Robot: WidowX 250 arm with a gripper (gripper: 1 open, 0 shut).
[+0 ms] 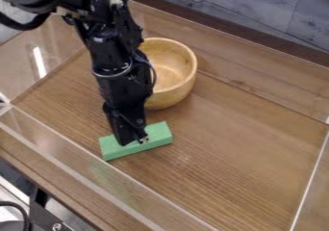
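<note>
A green rectangular block [152, 142] lies on the wooden table at the lower middle, set at a slant. My black gripper [129, 135] is lowered over its upper left part, fingertips at or just above the block's top; it looks shut, with nothing seen held between the fingers. Whether the tips touch the block is hard to tell.
Behind the arm, to the right, sits a tan round bowl [172, 68]. The wooden table [238, 148] is otherwise clear on the right, bounded by a grey wall [270, 9] at the back. A clear edge strip runs along the lower left, with cables beyond.
</note>
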